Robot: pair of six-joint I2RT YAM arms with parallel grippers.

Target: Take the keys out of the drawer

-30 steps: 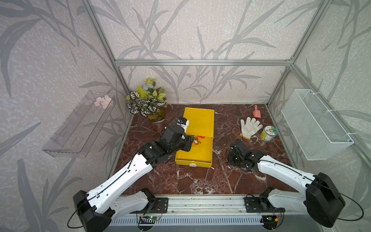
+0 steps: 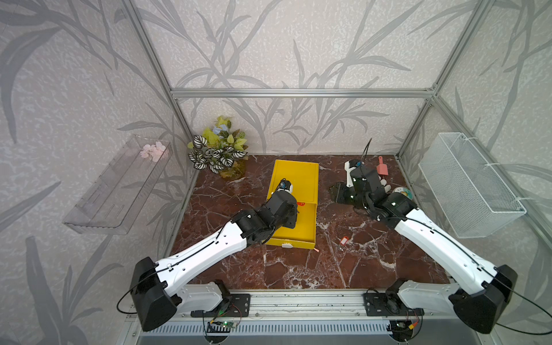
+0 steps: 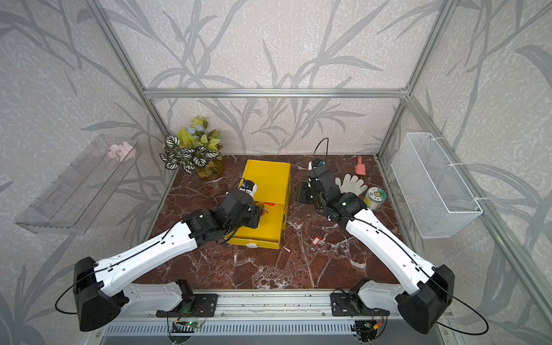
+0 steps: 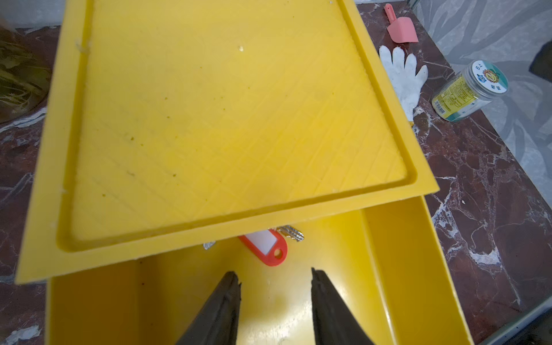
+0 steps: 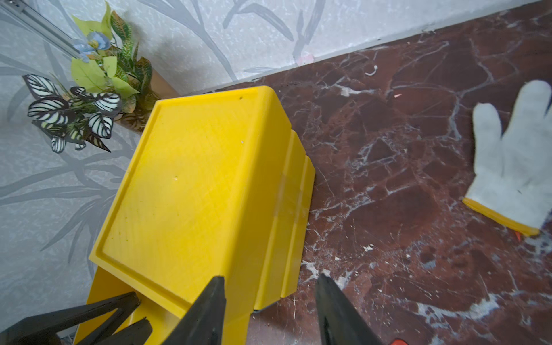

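Note:
The yellow drawer (image 2: 304, 225) stands pulled out of its yellow box (image 4: 241, 97) at the table's middle. Keys with a red tag (image 4: 270, 248) lie on the drawer floor, partly hidden under the box top. My left gripper is over the drawer, open, its fingertips short of the tag, nothing between them. My right gripper hovers right of the box, open and empty; in its wrist view the box (image 5: 178, 172) fills the left side.
A plant (image 2: 218, 149) is at back left. A white glove (image 4: 402, 80), jar (image 4: 465, 95) and pink scoop (image 4: 402, 28) lie at the right. Small items (image 2: 343, 240) lie right of the drawer.
My right arm has risen and moved toward the back beside the box. My left gripper has shifted right and slightly toward the front over the drawer.

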